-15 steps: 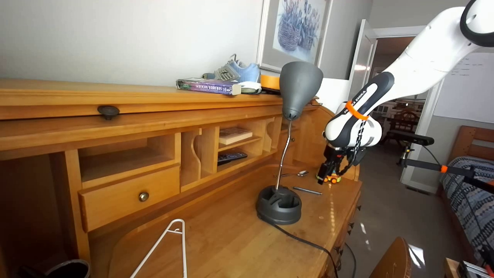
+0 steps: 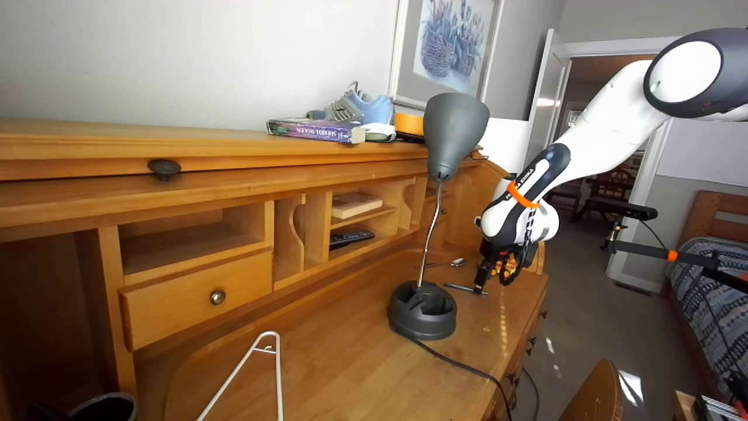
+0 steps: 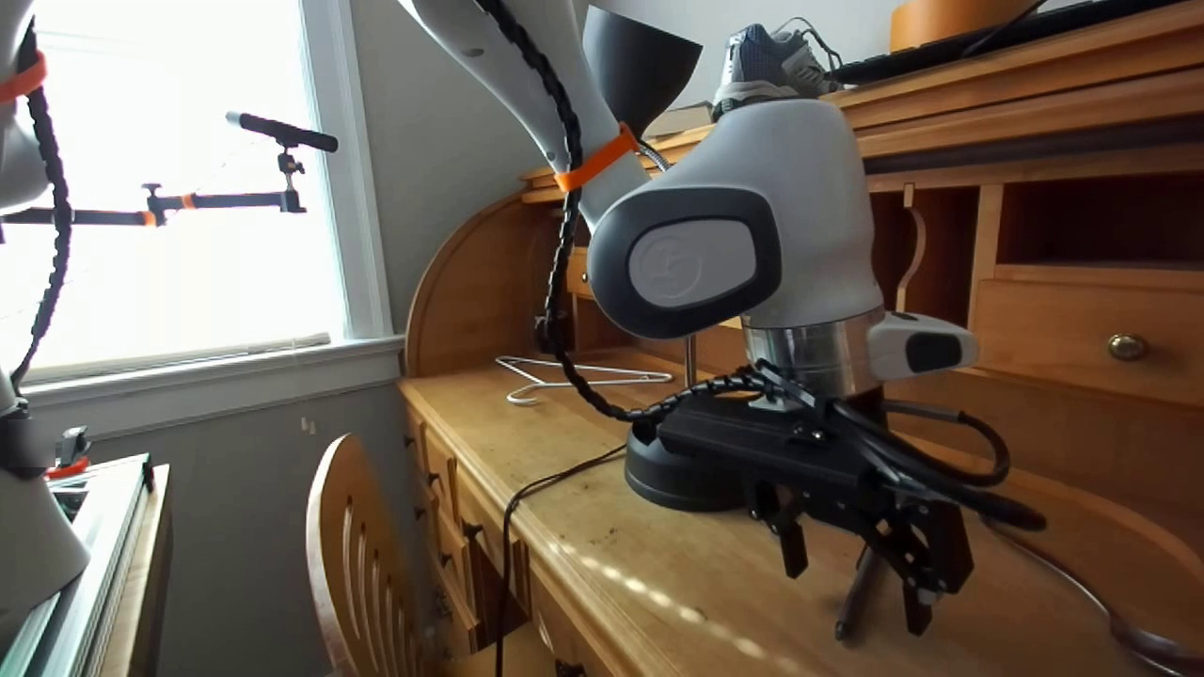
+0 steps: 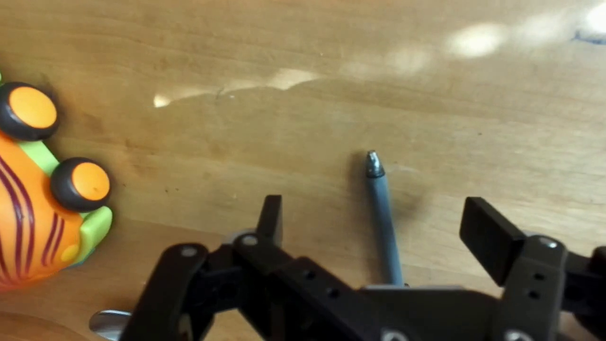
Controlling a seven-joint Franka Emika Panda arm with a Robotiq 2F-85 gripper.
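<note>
A grey pen [image 4: 386,221] lies on the desktop between the fingers of my open gripper in the wrist view. Its tapered metallic tip points up the picture, and its other end runs behind the gripper body. Neither finger touches the pen; there is a gap on both sides. From the second exterior view, my gripper [image 3: 857,589] hangs low over the desk with its fingers apart, and the pen [image 3: 863,592] shows between them. In the first exterior view the pen [image 2: 459,287] reaches toward the lowered fingers.
An orange toy with black wheels [image 4: 34,221] stands behind the gripper, near a spoon [image 4: 109,323]. The lamp base [image 2: 422,312] and its cable are close by. Farther along the desk lies a white hanger [image 2: 277,365]. Cubbyholes line the desk's back.
My arm has come down and moved left in the first exterior view, bringing the gripper from near the toy to the pen's end. The pen appears not to have moved.
</note>
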